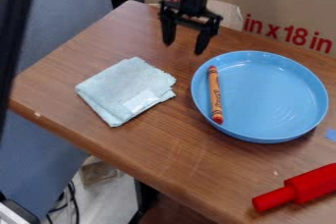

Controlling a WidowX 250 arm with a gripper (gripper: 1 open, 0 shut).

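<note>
My black gripper point(184, 29) hangs over the back of the wooden table, fingers pointing down and apart, open with nothing seen between them. In front of it a blue plate point(269, 100) holds an orange marker-like stick point(215, 94) near its left side. A folded light-blue cloth point(125, 90) lies on the left part of the table. A red cylinder point(298, 187), perhaps a rolling pin, lies at the front right, partly out of frame.
A cardboard box with red lettering point(289, 22) stands behind the table. The table's left edge drops to a grey floor area with cables. The wood between cloth and gripper is clear.
</note>
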